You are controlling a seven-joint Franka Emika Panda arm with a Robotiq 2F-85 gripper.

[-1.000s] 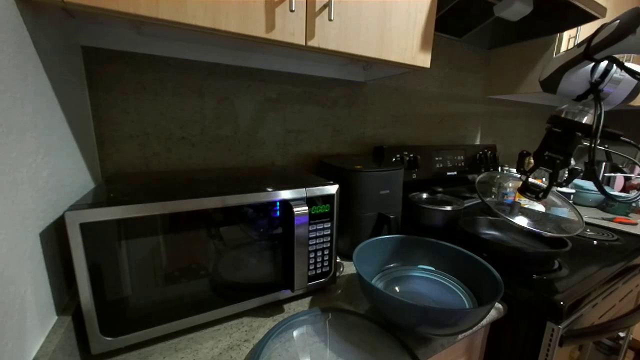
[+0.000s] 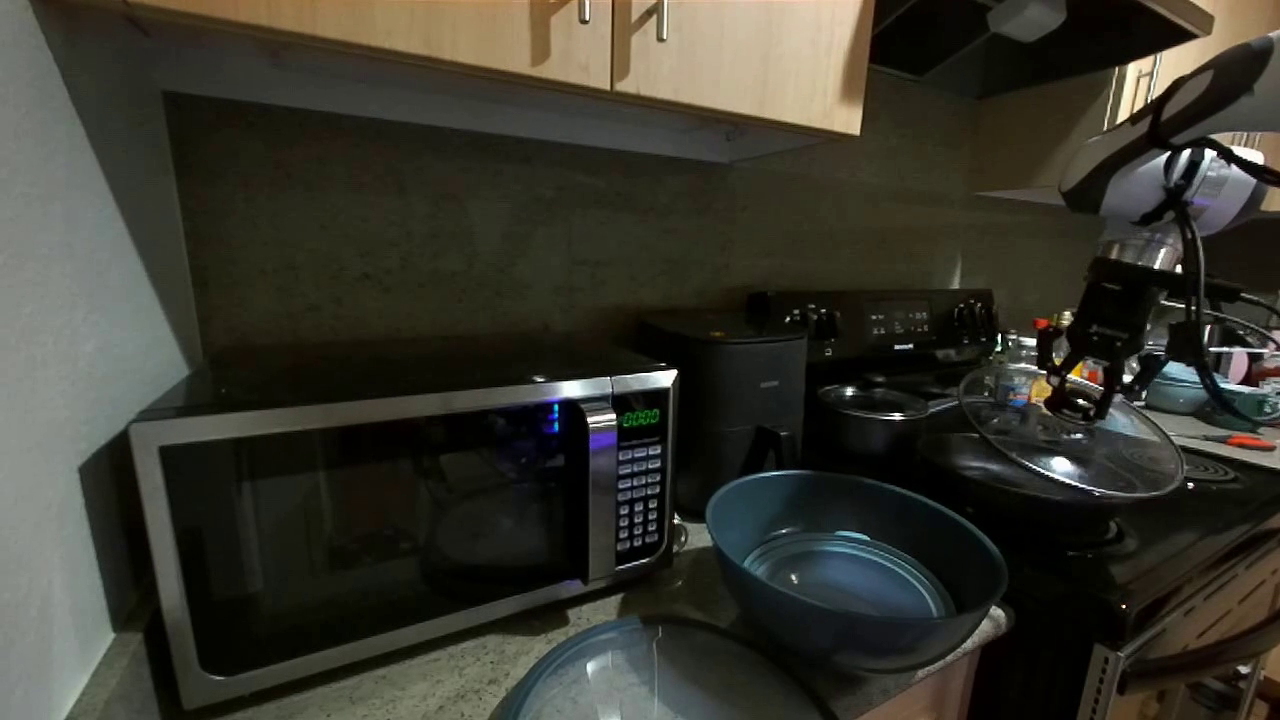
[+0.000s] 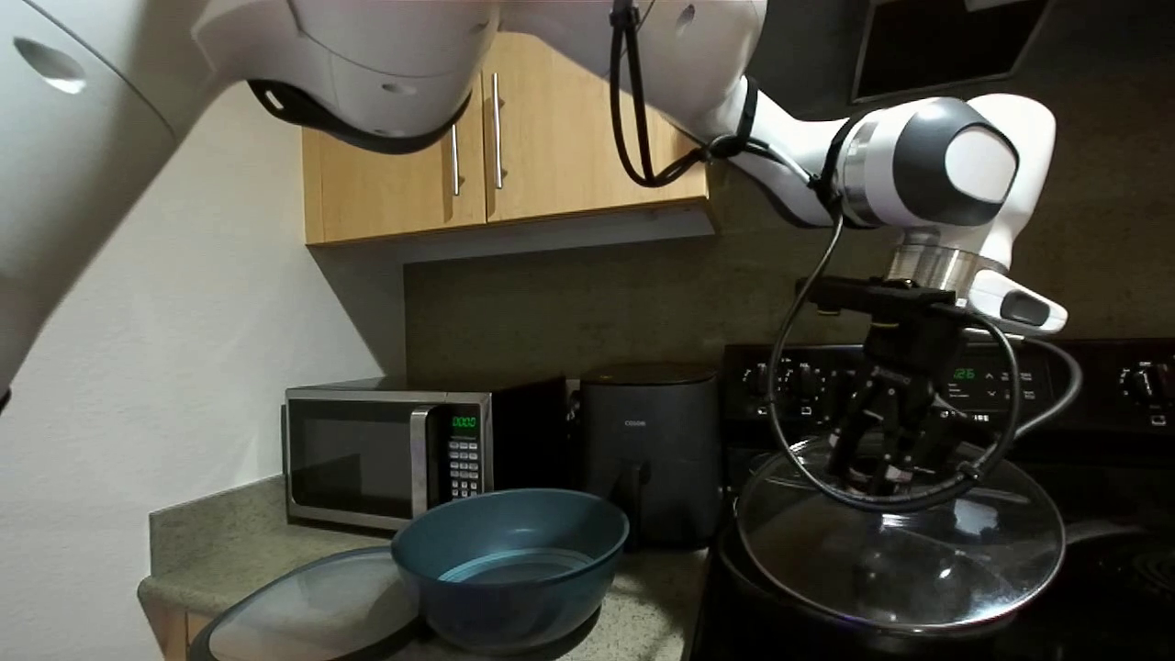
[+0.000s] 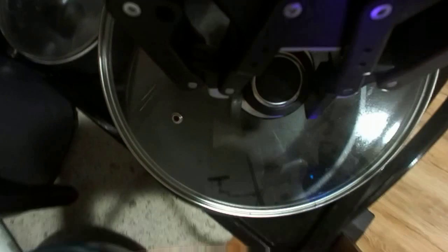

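Note:
A round glass lid [image 2: 1134,462] with a metal rim hangs tilted over the black frying pan [image 2: 1014,509] on the stove. Its left side sits higher than its right in exterior view 1. My gripper [image 3: 876,476] is shut on the lid's dark round knob [image 4: 278,80], which shows between the fingers in the wrist view. In that view the glass lid [image 4: 197,155] spreads below the fingers and covers most of the frame. Whether its low edge touches the pan cannot be told.
A small lidded pot [image 2: 873,414] stands behind and left of the pan. On the counter are a large blue bowl [image 2: 858,504], another clear lid [image 2: 654,678], a black air fryer [image 2: 741,390] and a microwave [image 2: 396,516]. Bottles [image 2: 1046,342] crowd beyond the stove.
My gripper has come down and slightly left in exterior view 1, carrying the glass lid lower over the pan. The bowl and the counter items have stayed put.

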